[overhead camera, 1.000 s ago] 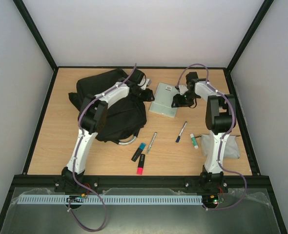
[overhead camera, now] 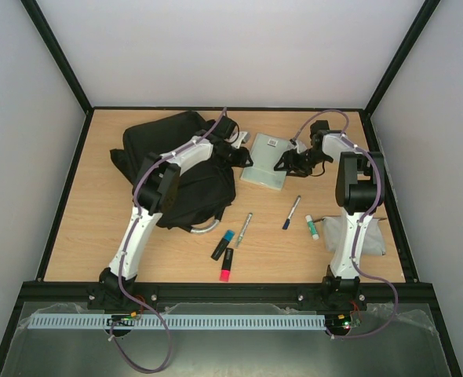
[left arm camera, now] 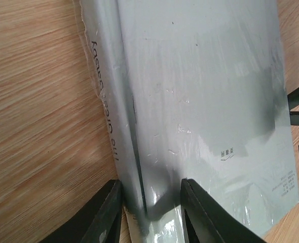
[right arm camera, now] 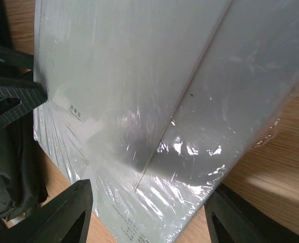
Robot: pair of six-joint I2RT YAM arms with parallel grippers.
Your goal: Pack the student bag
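Observation:
A pale grey-green book [overhead camera: 264, 174] in clear glossy wrap lies on the table right of the black bag [overhead camera: 200, 184]. At its left edge is my left gripper, shut on the book's spine edge [left arm camera: 121, 101]. On the opposite edge, my right gripper stands part open, its fingers either side of the wrapped edge [right arm camera: 190, 167] and apart from each other. The left gripper's dark fingers [right arm camera: 17, 93] show across the book in the right wrist view. My left arm covers part of the bag in the top view.
Blue-capped [overhead camera: 222, 245] and pink-capped [overhead camera: 227, 265] markers, a pen [overhead camera: 244, 230], a dark-tipped pen [overhead camera: 292, 212] and a green-and-white tube [overhead camera: 312, 228] lie in front. A grey pouch [overhead camera: 373, 238] is at right. Bare table lies between them.
Both grippers have shifted slightly, the left one to the right onto the book's edge and the right one a little towards the front. The book has stayed in about the same place.

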